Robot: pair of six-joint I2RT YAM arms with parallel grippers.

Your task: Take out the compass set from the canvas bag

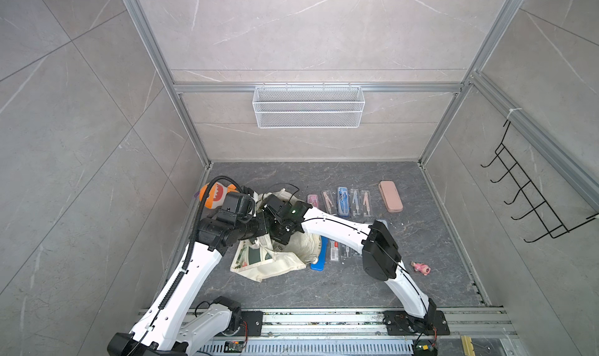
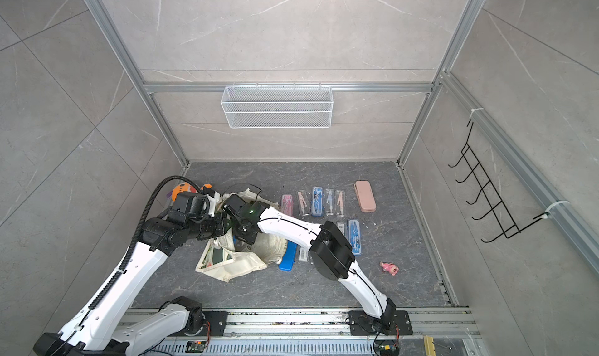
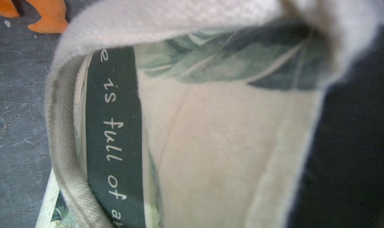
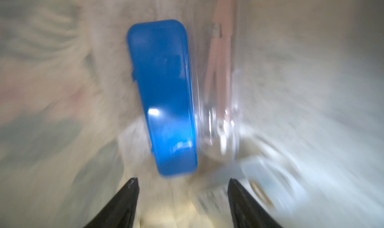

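The cream canvas bag (image 1: 268,268) is on the left of the table, with my left gripper (image 1: 255,221) at its rim. The left wrist view shows bag cloth and strap (image 3: 64,120) close up; the left fingertips are hidden, and the gripper appears shut. My right gripper is inside the bag, open, fingers apart. Below it lie a blue case (image 4: 162,88), a clear case with pink compasses (image 4: 218,80) beside it, and another clear case (image 4: 260,188) lower right, all blurred.
An orange plush toy (image 1: 215,193) lies back left. Right of the bag are several cases, a pink case (image 1: 390,195) and a small pink figure (image 1: 421,268). A wire rack (image 1: 530,193) hangs on the right wall.
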